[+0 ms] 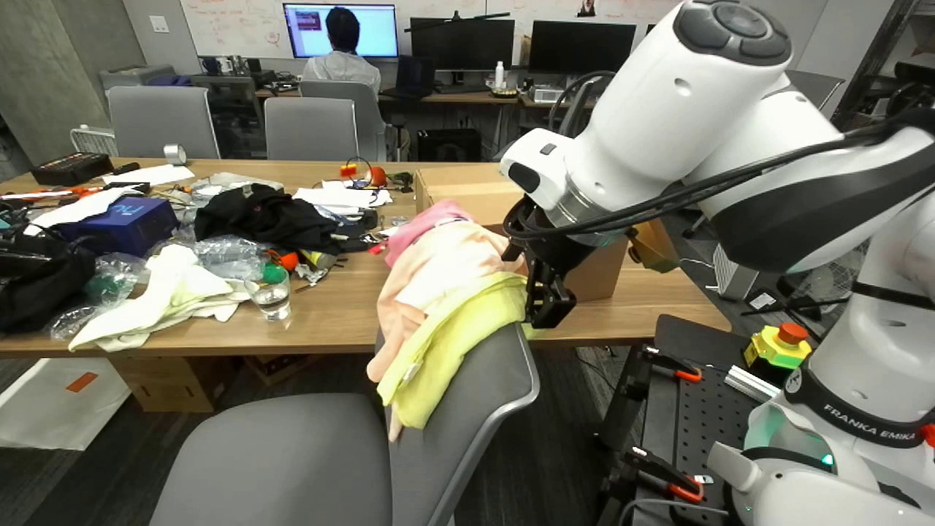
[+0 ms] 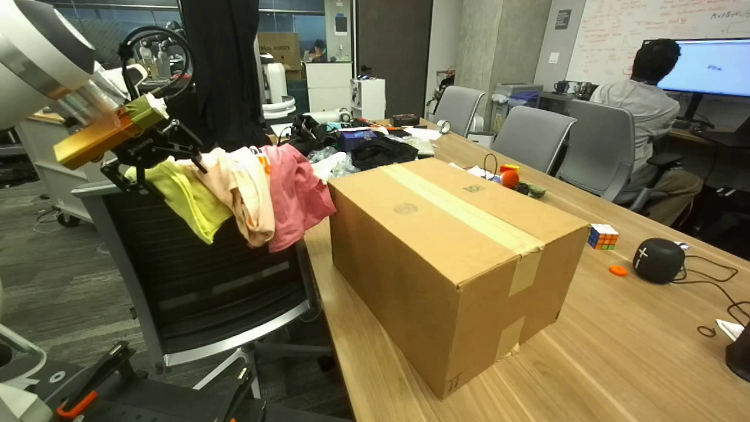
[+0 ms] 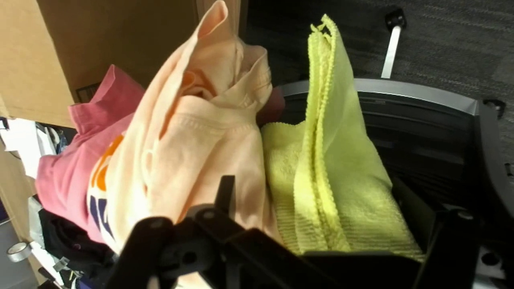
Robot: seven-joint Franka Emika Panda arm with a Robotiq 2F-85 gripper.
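Observation:
A yellow cloth (image 3: 344, 178), a peach garment (image 3: 202, 139) and a pink garment (image 3: 72, 168) hang side by side over the backrest of the grey chair (image 1: 473, 412). At the yellow end of the row is my gripper (image 2: 173, 180), open, its fingers spread apart over the cloth. From the wrist, one dark finger (image 3: 225, 192) overlaps the peach garment's lower part, while the other side lies by the yellow cloth's far edge. The black gripper body covers the bottom of that view, so whether the fingers touch fabric cannot be told.
A large closed cardboard box (image 2: 415, 281) stands on the wooden table (image 2: 633, 337) beside the pink garment. Clutter including a black cloth (image 1: 258, 215), a white cloth (image 1: 166, 294) and a glass of water (image 1: 273, 302) covers the table's other end. Dark floor shows behind the chair.

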